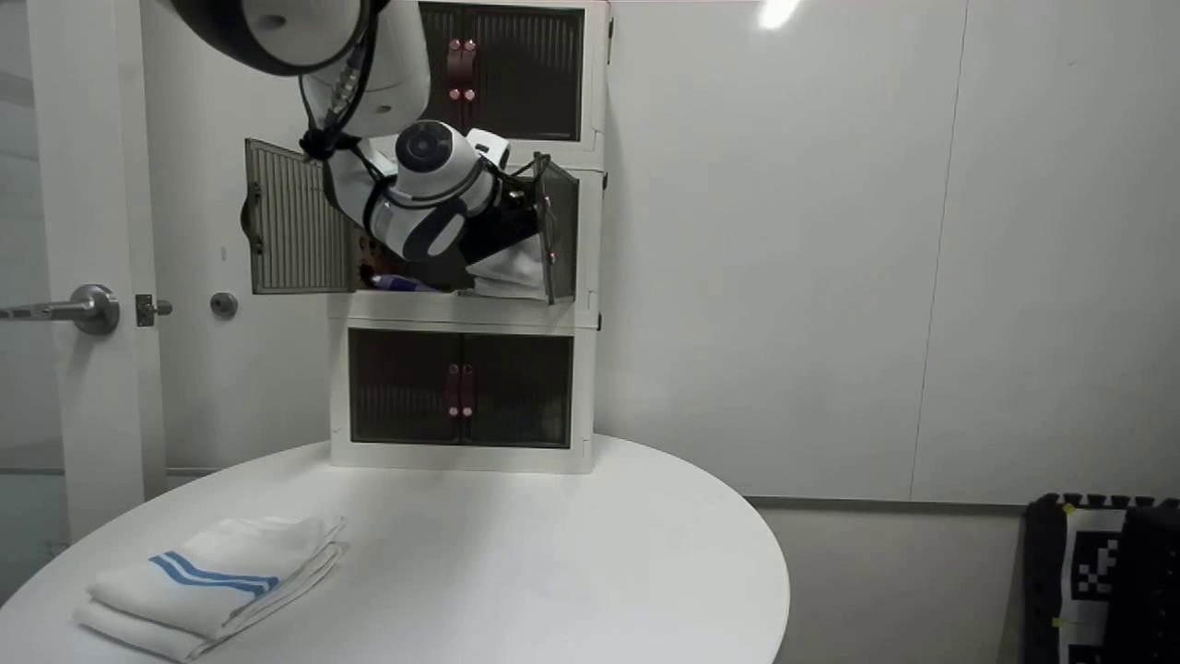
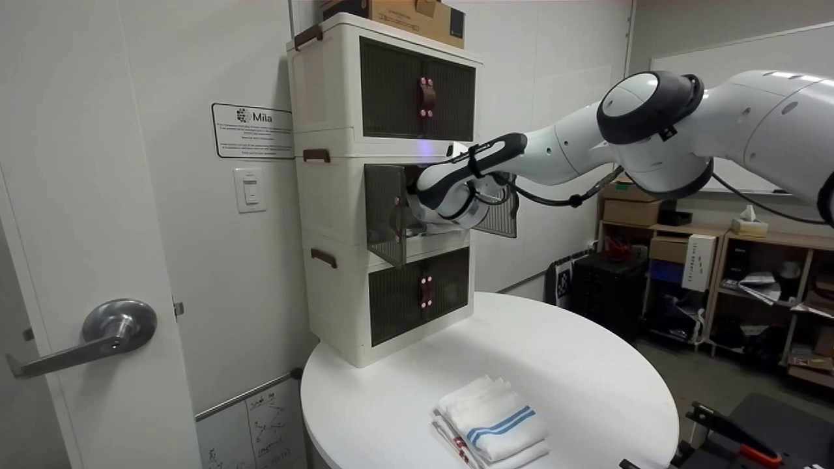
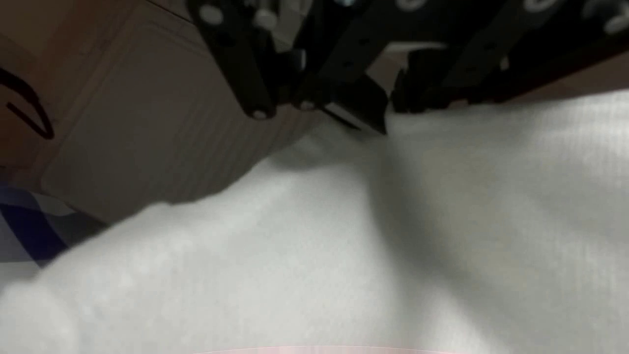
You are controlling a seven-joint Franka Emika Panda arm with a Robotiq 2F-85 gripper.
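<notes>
A white cloth (image 3: 295, 248) fills the lower part of the wrist view, its upper edge pinched where my gripper is shut on it. From the front, the same cloth (image 1: 511, 269) hangs under the gripper at the right side of the middle compartment's opening. Both doors of that compartment stand open: the left door (image 1: 300, 221) swings wide, while the right door (image 1: 561, 238) is beside the gripper and partly behind it. More white cloth stands folded on the round table, a towel stack (image 1: 210, 581) with blue stripes.
A purple item (image 1: 398, 283) lies at the compartment's front left. Below, the closed lower doors (image 1: 462, 387) face the table. Most of the white table (image 1: 553, 553) is bare.
</notes>
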